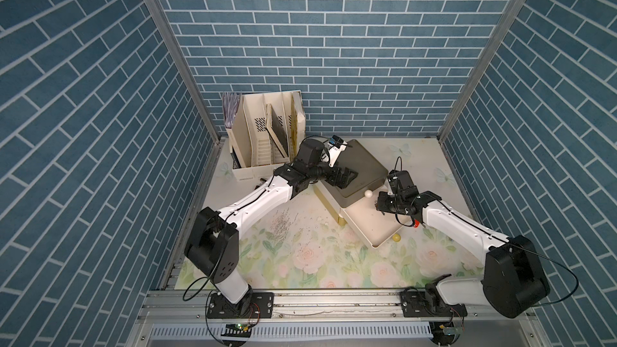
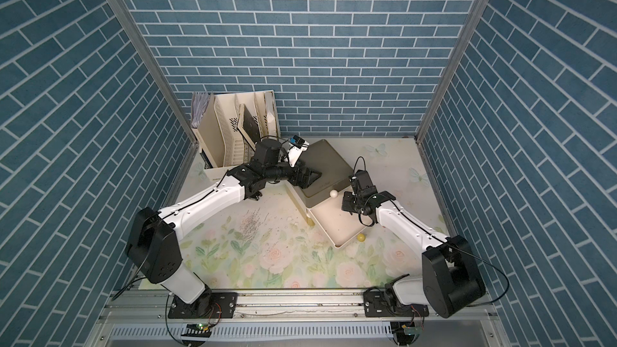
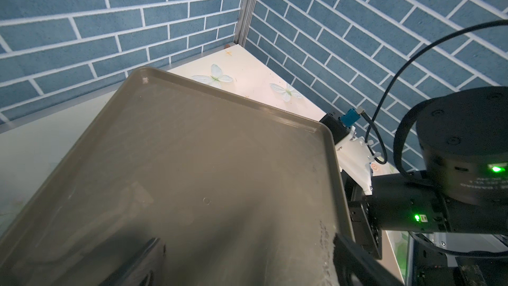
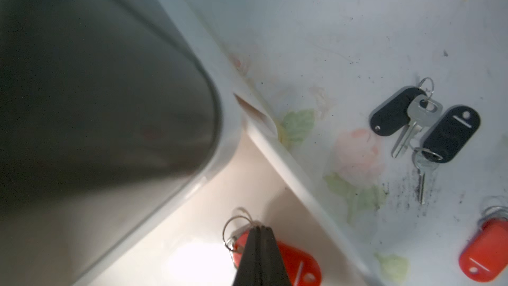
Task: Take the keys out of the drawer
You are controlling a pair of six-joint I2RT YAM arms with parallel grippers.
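The cream drawer (image 1: 366, 228) extends from under a grey tray-topped unit (image 1: 356, 170). In the right wrist view a red key tag (image 4: 285, 262) with a ring lies in the drawer, under my shut right gripper, nothing seen held. Outside the drawer wall lie keys with black tags (image 4: 449, 132) and another red tag (image 4: 484, 249). My left gripper is over the grey top, open, with its fingers far apart and nothing between them.
A cream file rack (image 1: 263, 128) stands at the back left. A white knob is on the grey unit's front and a yellow knob is on the drawer's front. The front-left table (image 2: 257, 257) is mostly clear.
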